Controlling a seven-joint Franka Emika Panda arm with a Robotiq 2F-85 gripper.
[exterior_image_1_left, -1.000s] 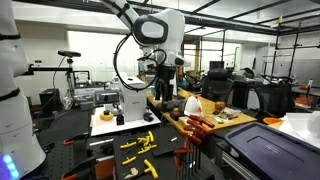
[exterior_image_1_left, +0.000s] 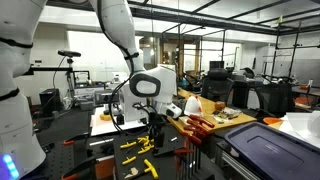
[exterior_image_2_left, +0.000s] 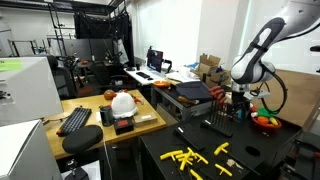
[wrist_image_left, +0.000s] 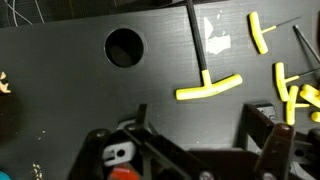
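Note:
My gripper stands open above the black table, nothing between its fingers. Ahead of it in the wrist view lies a T-handle hex key (wrist_image_left: 208, 88), its yellow grip crosswise and its dark shaft running up the picture. More yellow-handled keys (wrist_image_left: 281, 82) are grouped at the right of that view. Exterior view 1 has the gripper (exterior_image_1_left: 157, 132) low over the table, behind several scattered yellow keys (exterior_image_1_left: 129, 160). The same yellow keys (exterior_image_2_left: 183, 157) lie in front of the arm in exterior view 2.
A rack of red-handled tools (exterior_image_1_left: 190, 130) stands close beside the gripper. A round hole (wrist_image_left: 124, 47) opens in the table. A dark blue tray (exterior_image_1_left: 270, 150) is at the right, and a red bin (exterior_image_2_left: 266, 122) is near the arm. Bare table surrounds the nearest key.
The arm has come down a long way toward the table, bringing the gripper from well above it to low over it. The keys and rack look unmoved.

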